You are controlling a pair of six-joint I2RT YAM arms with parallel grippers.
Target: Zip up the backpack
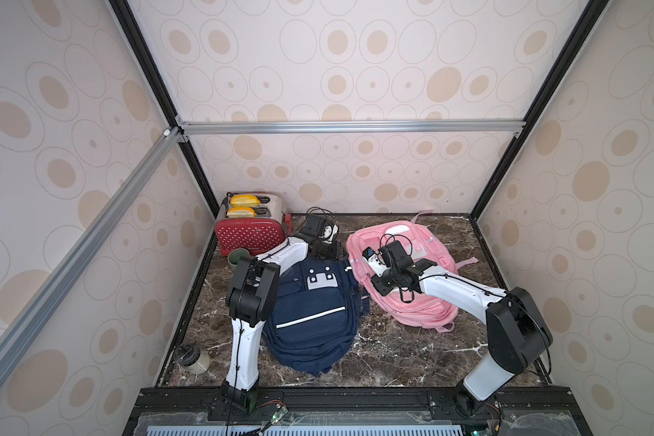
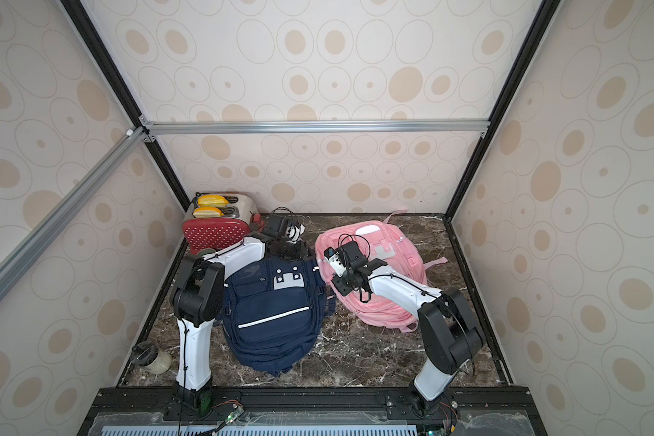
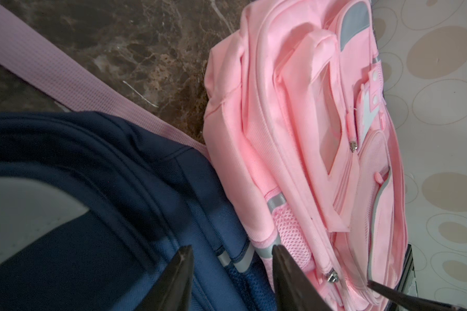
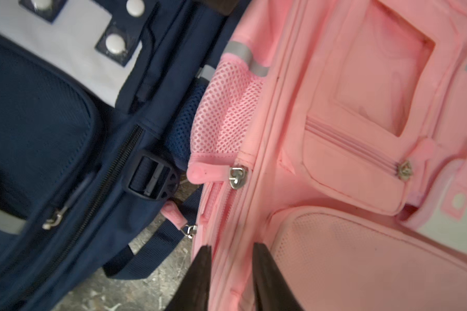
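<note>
A pink backpack (image 1: pixel 421 305) lies on the right, touching a navy backpack (image 1: pixel 305 334) on the left. My right gripper is over the pink one's left edge, fingers apart with the zip track between and below them. A pink zipper pull (image 4: pixel 212 172) sits just beyond the fingertips; another pull (image 4: pixel 173 212) hangs beside it. My left gripper is open above the border of the two bags at the back, with nothing visibly held.
A red dotted toaster (image 1: pixel 247 236) with yellow items stands at the back left. A jar (image 1: pixel 196 359) sits at the front left. Little marble surface (image 1: pixel 385 363) is free, mostly at the front.
</note>
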